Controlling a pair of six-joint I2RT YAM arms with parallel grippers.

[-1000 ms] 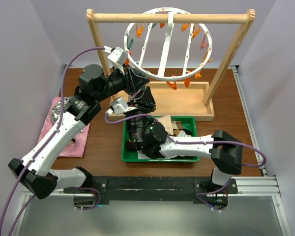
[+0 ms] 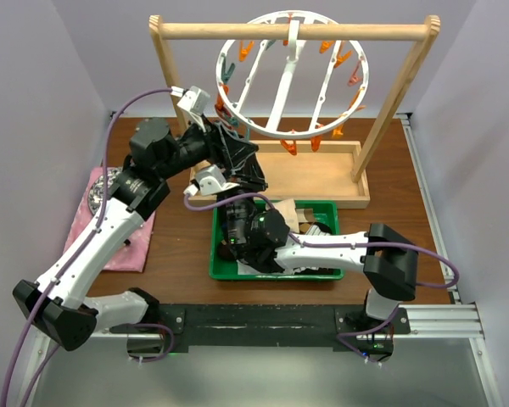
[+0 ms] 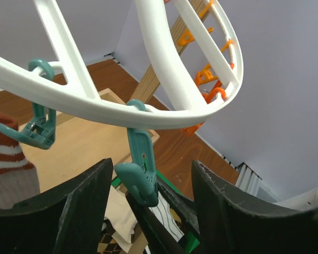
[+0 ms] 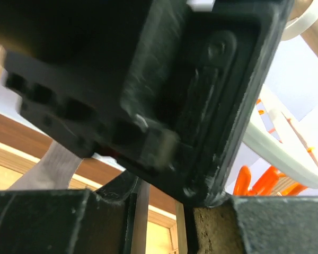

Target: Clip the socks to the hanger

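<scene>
A round white hanger [image 2: 280,93] hangs from the wooden frame with coloured clips. In the left wrist view, my left gripper stands part open around a teal clip [image 3: 138,177] hanging from the rim. Another teal clip [image 3: 37,129] hangs left, beside a striped sock [image 3: 5,174]. My right gripper [image 2: 246,182] is just below the left one; in the right wrist view a black gripper body fills the upper area, and a grey strip of fabric [image 4: 50,166] hangs behind. What my right fingers hold is unclear.
A green bin [image 2: 339,254] with socks sits below the hanger. A wooden tray [image 2: 322,170] lies behind it, and a pink cloth [image 2: 127,254] is at the left. Both arms crowd the space at the hanger's front left.
My left gripper has shifted slightly left and down, and the hanger's clips have turned slightly. The right arm has barely moved.
</scene>
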